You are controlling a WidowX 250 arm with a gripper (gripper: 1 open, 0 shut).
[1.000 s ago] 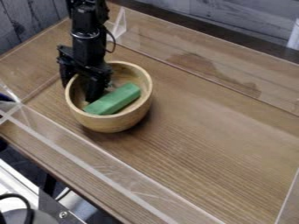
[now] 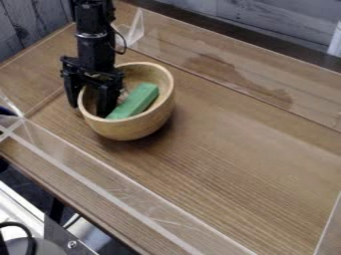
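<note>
A wooden bowl (image 2: pixel 148 125) stands on the wooden table at the left. Inside it lies a green block (image 2: pixel 136 100), tilted, with a small item behind it that is hard to make out. My black gripper (image 2: pixel 94 98) reaches down from the top into the left side of the bowl, at its rim. Whether its fingers hold the rim or anything else cannot be made out.
The wooden table (image 2: pixel 240 169) is clear to the right and front of the bowl. Its edge runs along the lower left, with dark clutter and cables beyond it.
My gripper has moved a little left, and the bowl and green block have shifted slightly, with the block now turned a little more toward the back.
</note>
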